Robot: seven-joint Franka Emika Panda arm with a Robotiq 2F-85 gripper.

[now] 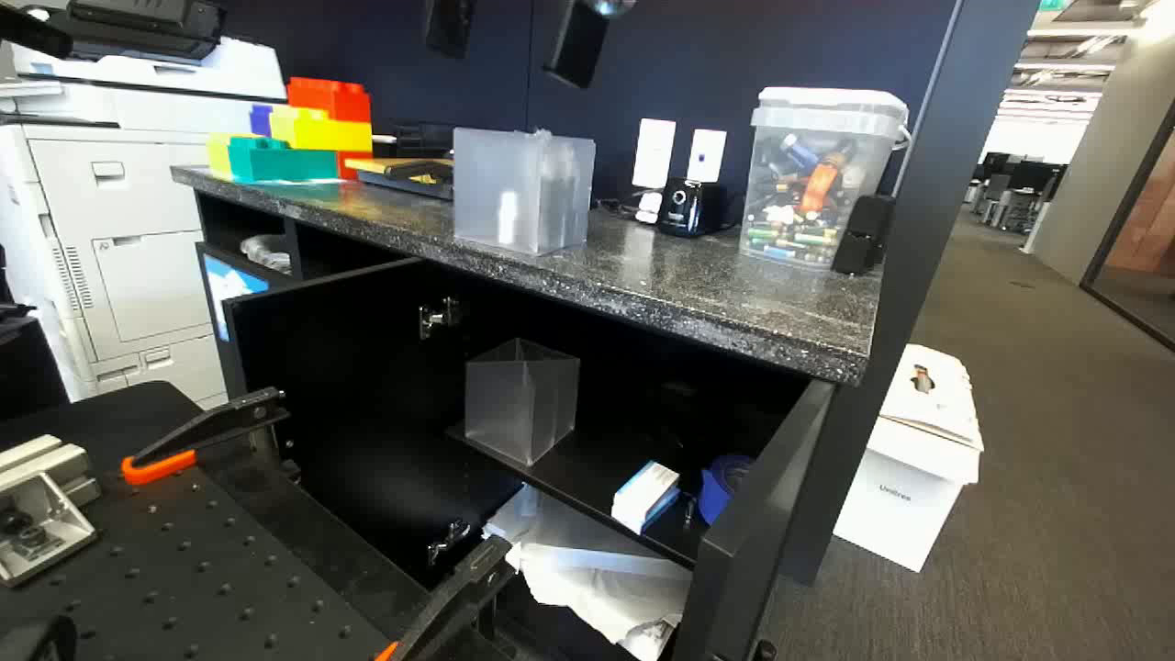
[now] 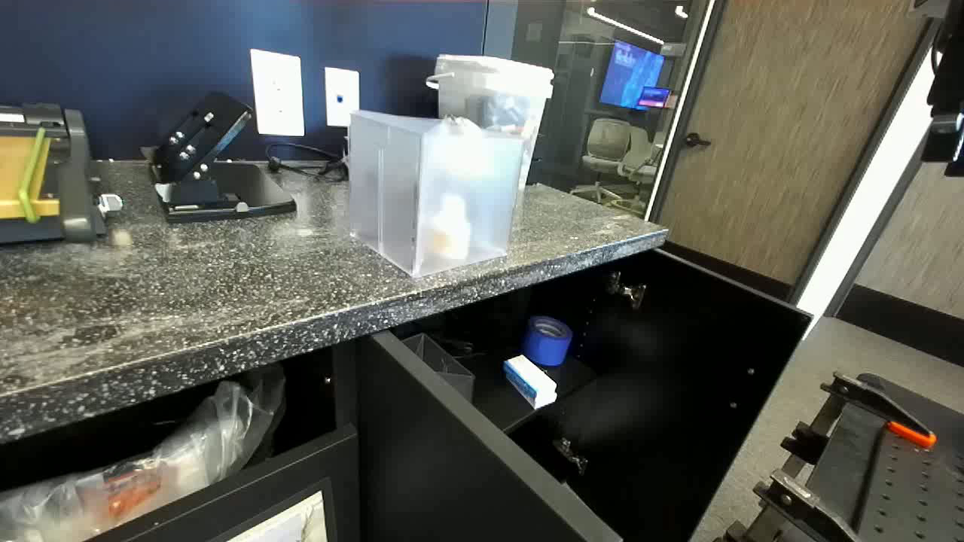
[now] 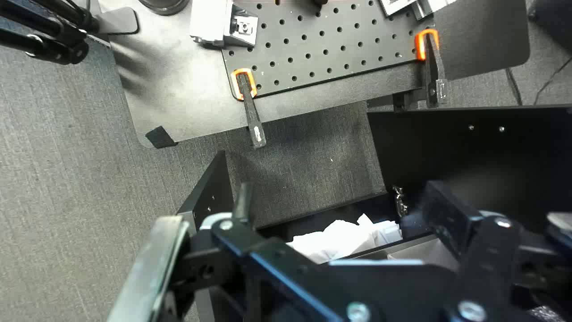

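Note:
My gripper stands open in the wrist view, its two dark fingers (image 3: 244, 204) wide apart with nothing between them. Its finger ends also hang at the top of exterior view 1, above the counter (image 1: 672, 286). On that counter stands a clear box (image 1: 518, 193) with a white bottle inside. Another clear box (image 1: 520, 398) sits inside the cabinet, on its shelf (image 1: 584, 468). Beside it on the shelf lie a small white and blue carton (image 1: 646, 496) and a blue tape roll (image 1: 723, 485). The gripper touches none of these.
Both cabinet doors stand open, the left door (image 1: 330, 375) and the right door (image 1: 760, 518). White crumpled material (image 1: 595, 578) fills the space below the shelf. A battery tub (image 1: 821, 182) and toy blocks (image 1: 303, 138) occupy the counter. Clamps (image 3: 252, 115) jut from the perforated table.

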